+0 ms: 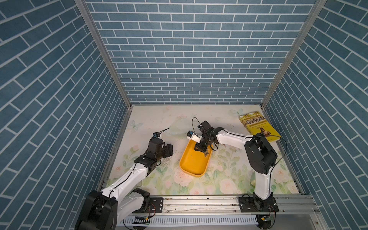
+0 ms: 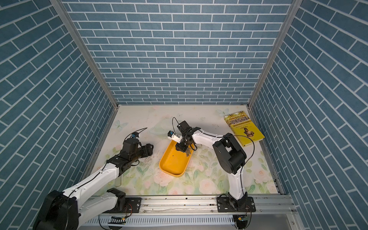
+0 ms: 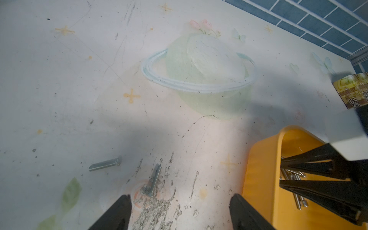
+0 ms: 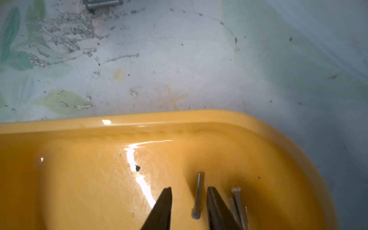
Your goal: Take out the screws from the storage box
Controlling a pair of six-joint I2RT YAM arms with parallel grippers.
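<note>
The orange storage box (image 1: 194,170) sits mid-table, with several metal screws lying in its far end. In the right wrist view my right gripper stands open inside the box, and one screw (image 4: 197,195) lies on the floor between its fingertips, not gripped. Other screws (image 4: 236,201) lie just right of its fingers. My left gripper is open above the table left of the box, nothing between its fingers. On the table in front of it lie two loose screws, one pale screw (image 3: 104,164) and one upright-lying screw (image 3: 154,180).
A yellow book (image 1: 259,125) lies at the back right. The box's wall (image 3: 264,172) rises right beside my left gripper. Bare table spreads behind the box and to the left. A dark speck (image 4: 137,167) marks the box floor.
</note>
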